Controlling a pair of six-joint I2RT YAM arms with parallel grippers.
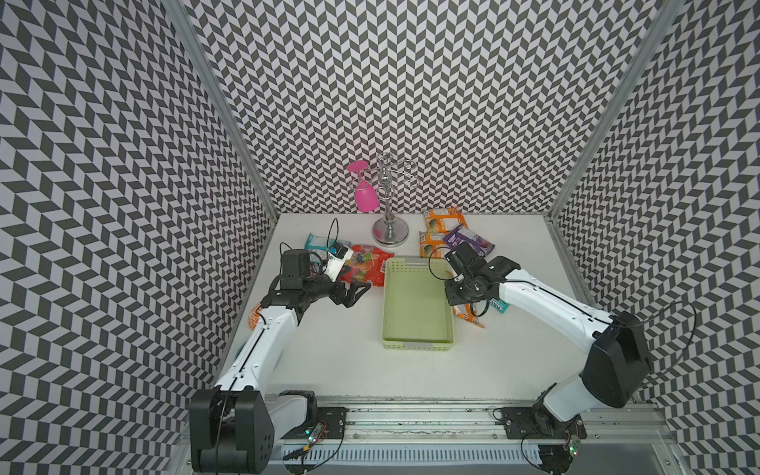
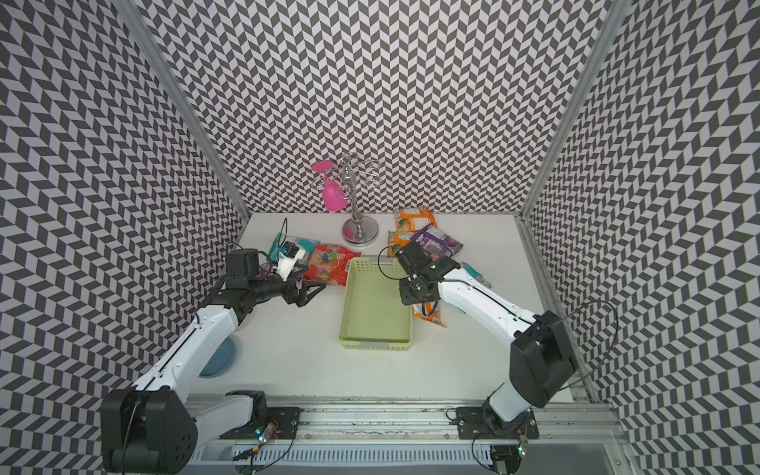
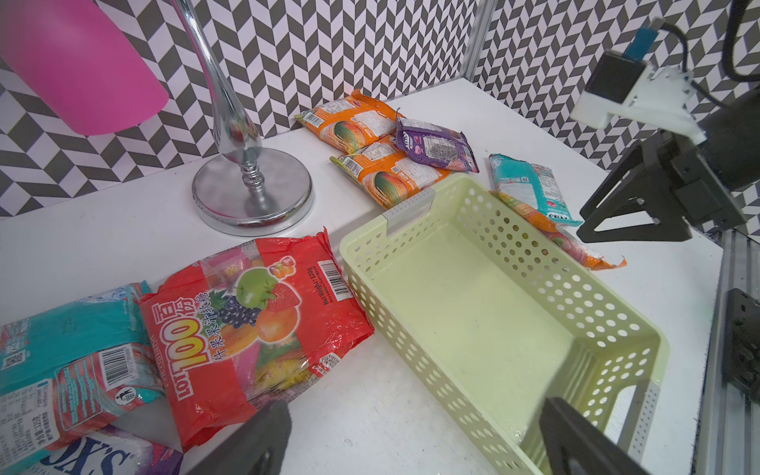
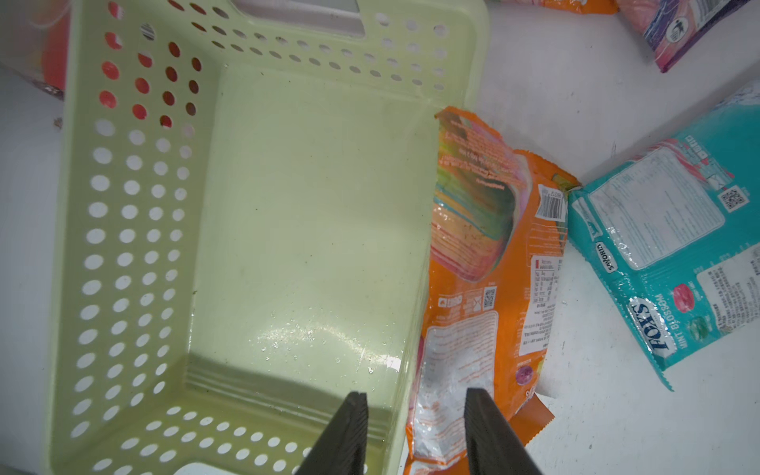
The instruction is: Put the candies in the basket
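Note:
A pale green basket point(image 1: 418, 304) stands empty in the middle of the table. My right gripper is open just above its right rim, over an orange candy bag point(image 4: 491, 293) lying along that side. A teal bag point(image 4: 665, 221) lies right of it. Orange bags point(image 3: 388, 170) and a purple bag point(image 3: 435, 144) lie behind the basket. Left of it are a red bag point(image 3: 261, 316), a teal bag point(image 3: 63, 340) and a purple bag point(image 3: 111, 455). My left gripper point(image 1: 354, 293) hangs open over the table left of the basket, holding nothing.
A metal stand point(image 1: 390, 229) with a pink hanging object point(image 1: 365, 195) is at the back. A blue round dish point(image 2: 219, 358) lies at the left edge, partly hidden by the left arm. The table's front is clear.

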